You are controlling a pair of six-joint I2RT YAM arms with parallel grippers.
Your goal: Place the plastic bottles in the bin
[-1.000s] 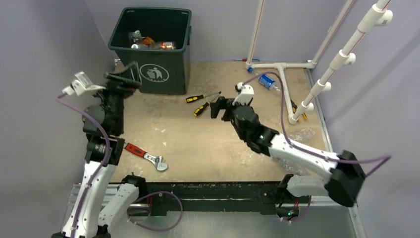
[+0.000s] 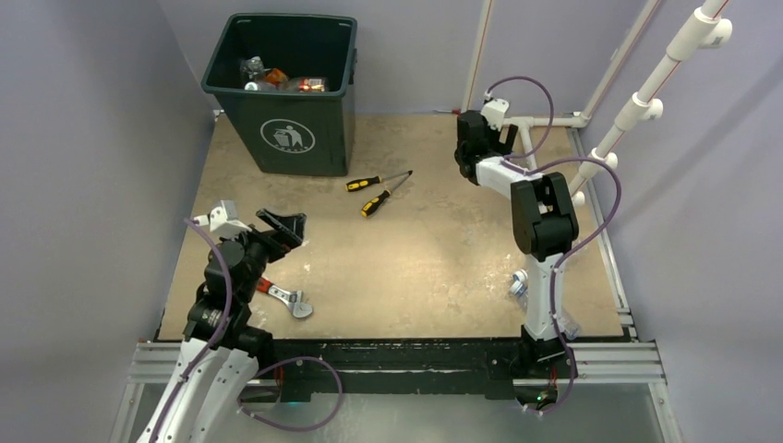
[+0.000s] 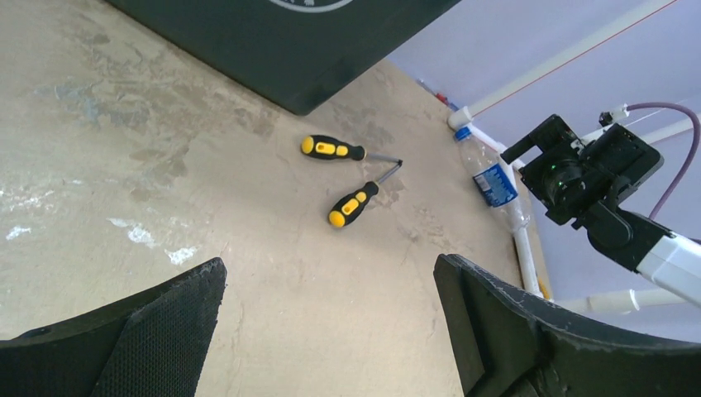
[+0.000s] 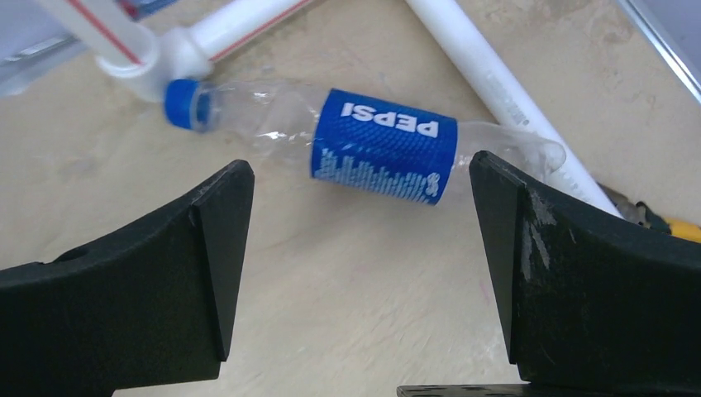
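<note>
The green bin (image 2: 323, 129) at the back left holds bottles and other litter. In the right wrist view a clear Pepsi bottle (image 4: 383, 145) lies on its side by white pipes, below my open right gripper; in the top view that arm hides it, and the left wrist view shows it (image 3: 496, 184). Clear bottles (image 2: 522, 291) lie near the front right, partly behind the right arm. My left gripper (image 2: 282, 231) is open at the left, nothing between its fingers.
Two screwdrivers (image 2: 377, 202) lie mid-table near the bin; an adjustable wrench (image 2: 295, 303) is at the front left. White PVC pipe frames (image 2: 628, 115) line the right side. The front centre of the table is clear.
My right gripper has moved back and right, over the Pepsi bottle. The left arm has swung forward and right, away from the bin's front.
</note>
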